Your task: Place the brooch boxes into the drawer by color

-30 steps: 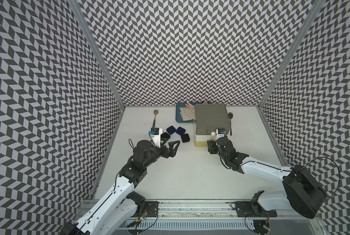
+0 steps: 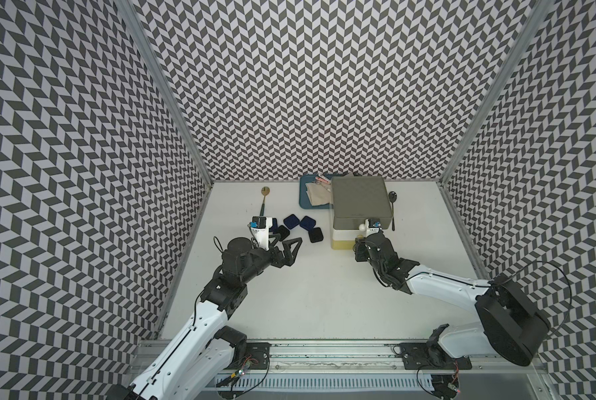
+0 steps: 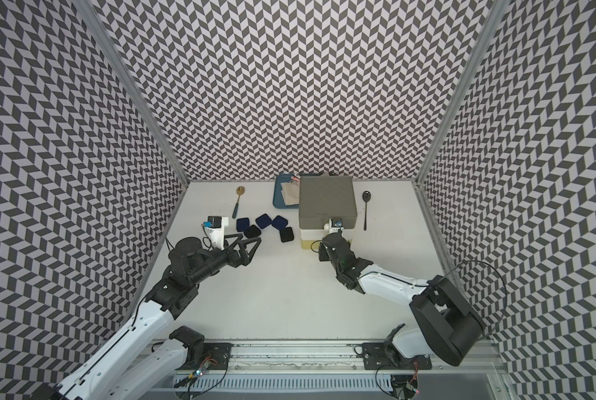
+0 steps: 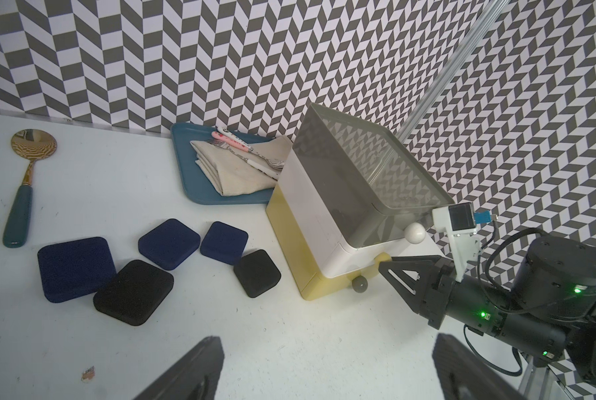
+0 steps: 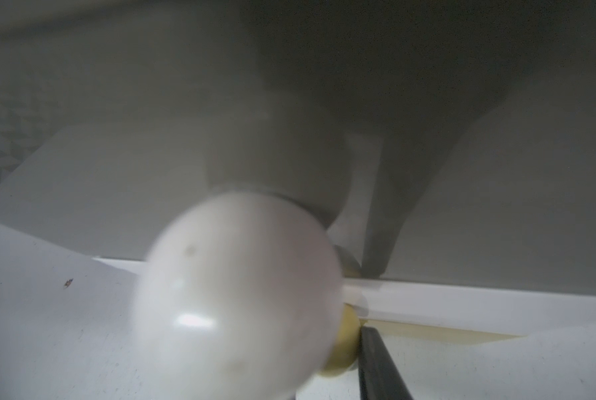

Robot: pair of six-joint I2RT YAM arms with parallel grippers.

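Observation:
Several navy brooch boxes (image 4: 224,241) and black ones (image 4: 256,272) lie flat on the table left of the drawer unit (image 4: 300,246), which has grey, white and yellow levels. My right gripper is at the white drawer's knob (image 5: 343,340), below the white knob (image 5: 234,300) that fills much of the right wrist view; whether its fingers are closed on the yellow knob is unclear. My left gripper (image 2: 290,250) stands open above the table, near the boxes, with nothing between its fingers.
A blue tray (image 4: 194,183) with cloth and cutlery sits behind, beside the unit. A gold spoon (image 4: 22,210) lies at left, a dark spoon (image 3: 366,206) right of the unit. The front middle table is clear.
Both arms have shifted slightly to the left since about a second ago, the right gripper still at the drawer front. The boxes and unit look unchanged.

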